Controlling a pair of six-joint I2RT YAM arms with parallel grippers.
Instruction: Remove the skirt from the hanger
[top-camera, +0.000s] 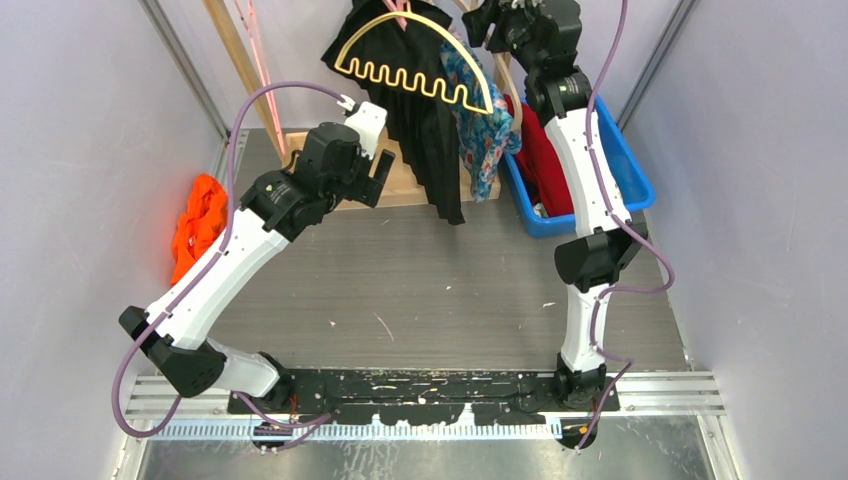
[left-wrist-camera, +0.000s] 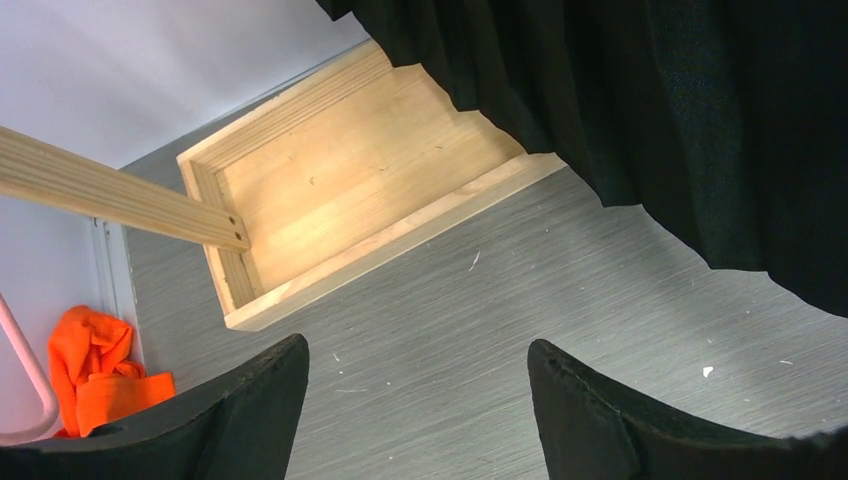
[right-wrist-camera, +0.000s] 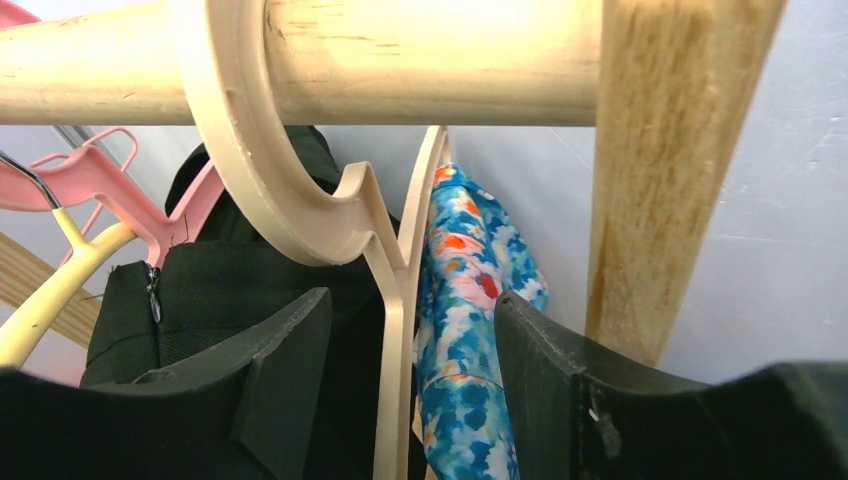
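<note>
A blue floral garment (top-camera: 488, 135) hangs from a beige hanger (right-wrist-camera: 397, 350), beside a black garment (top-camera: 425, 150) on a pink hanger (right-wrist-camera: 130, 190). Which of the two is the skirt, I cannot tell. My right gripper is open below the rack's rod, its fingers on either side of the beige hanger's neck; whether they touch it is unclear. In the left wrist view, nothing lies between the spread fingers of my open left gripper. It stands left of the black garment, whose lower folds (left-wrist-camera: 660, 130) hang beyond it.
An empty yellow hanger (top-camera: 385, 75) hangs in front of the garments. The wooden rod (right-wrist-camera: 430, 60) and upright post (right-wrist-camera: 650, 200) are close to my right gripper. At right sits a blue bin (top-camera: 540, 226) with red cloth (top-camera: 545, 175); orange cloth (top-camera: 200, 225) lies left. The middle floor is clear.
</note>
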